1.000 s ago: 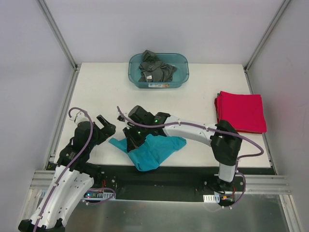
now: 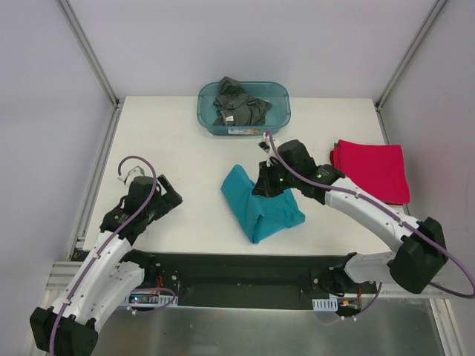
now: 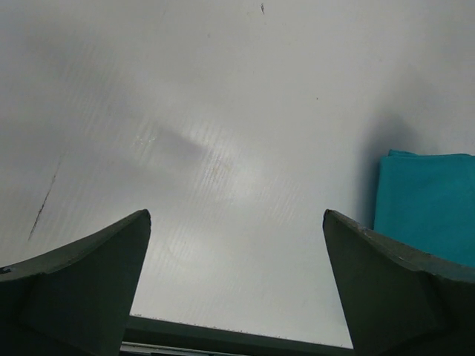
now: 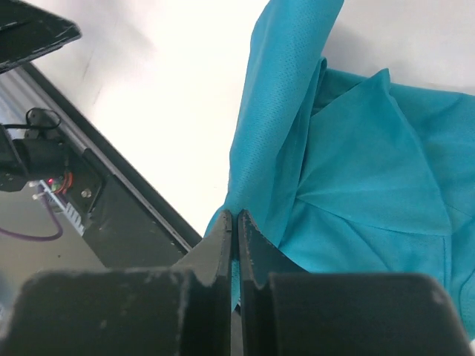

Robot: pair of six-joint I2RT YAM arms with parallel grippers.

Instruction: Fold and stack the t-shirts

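Observation:
A teal t-shirt [image 2: 260,215] lies crumpled on the table's front middle; in the right wrist view its long folded strip [image 4: 271,111] runs down to my right gripper, which is shut on it. In the top view that gripper [image 2: 261,189] is over the shirt. My left gripper stands open over bare table at the left, the teal fabric [image 3: 423,200] showing off to its right. A folded red pile [image 2: 368,167] lies at the right edge.
A teal bin [image 2: 274,119] with dark grey cloth [image 2: 241,104] sits at the back middle. The white table [image 2: 163,126] is clear at the left and around the bin's front. The dark front rail runs below the table edge.
My right gripper has moved right and toward the back, drawing the teal shirt along with it, off the front edge. The left arm has shifted only slightly.

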